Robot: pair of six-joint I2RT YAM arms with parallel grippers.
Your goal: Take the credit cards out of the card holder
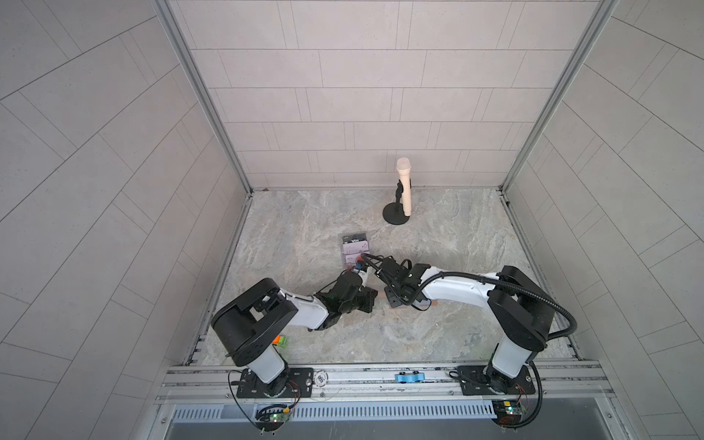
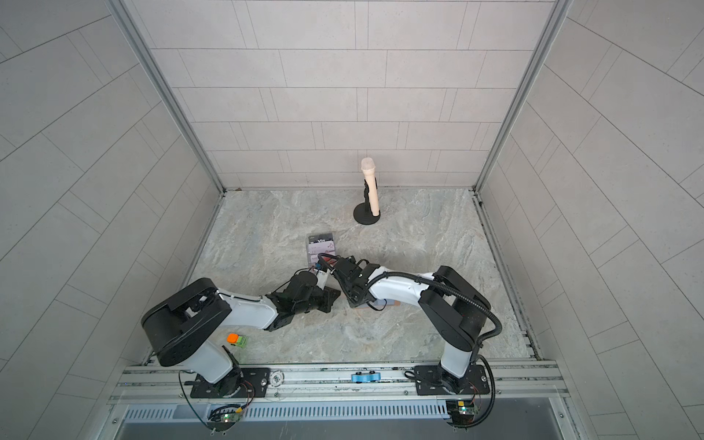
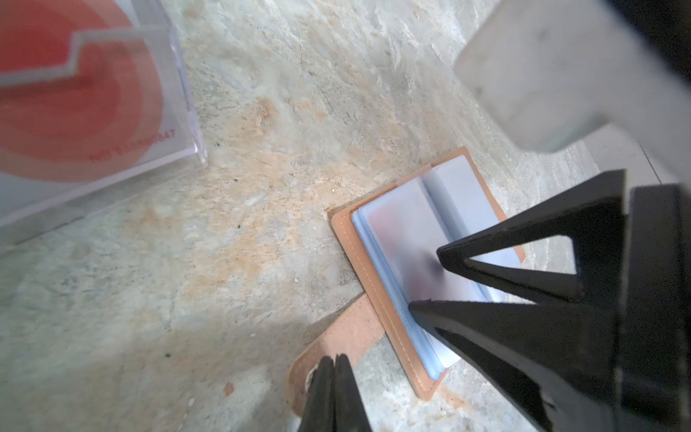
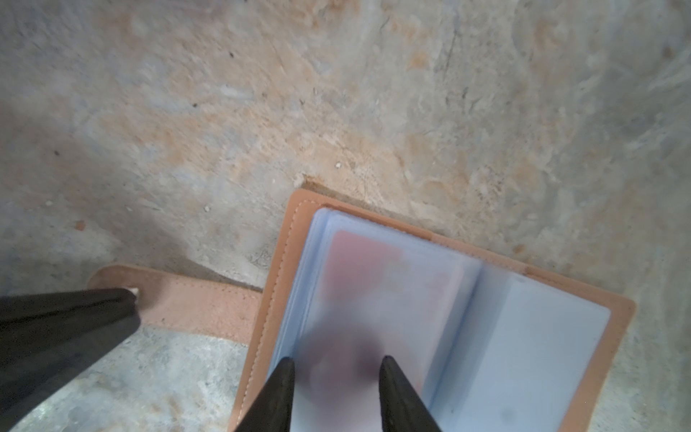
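The tan card holder [image 4: 608,306] lies spread on the marbled table, pale translucent sleeves [image 4: 360,288] facing up. Its strap [image 4: 201,302] sticks out toward my left gripper. That gripper is shut, its tips over the strap in both wrist views; whether they touch it I cannot tell. My right gripper hangs over the sleeves with its two fingertips apart, no card visibly gripped. Blurred pinkish and dark patches show on the sleeve below. From above, the arms hide most of the holder.
A clear box [image 1: 355,248] with printed contents lies just beyond the grippers. Farther back stands a microphone [image 1: 404,187] on a black base. A small orange-and-green object [image 2: 236,339] sits beside the left arm's base. The table's right side is mostly bare.
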